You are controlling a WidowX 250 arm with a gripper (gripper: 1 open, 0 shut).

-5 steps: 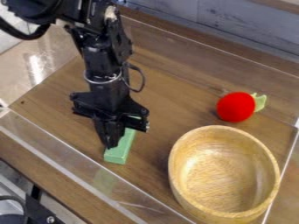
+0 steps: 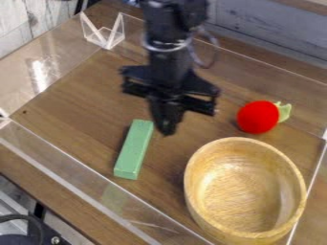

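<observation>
My gripper (image 2: pixel 167 115) hangs over the middle of the wooden table, blurred, with its fingertips above and a little right of a green block (image 2: pixel 133 149). The green block lies flat on the table near the front left. Nothing shows held by the gripper; whether its fingers are apart is hard to make out through the blur.
A wooden bowl (image 2: pixel 244 189) fills the front right. A red object with a green top (image 2: pixel 258 118) lies behind it. A clear plastic piece (image 2: pixel 103 31) stands at the back left. The table's left part is otherwise clear.
My gripper has moved up and to the right, away from the green block, which is now uncovered and lies where it was.
</observation>
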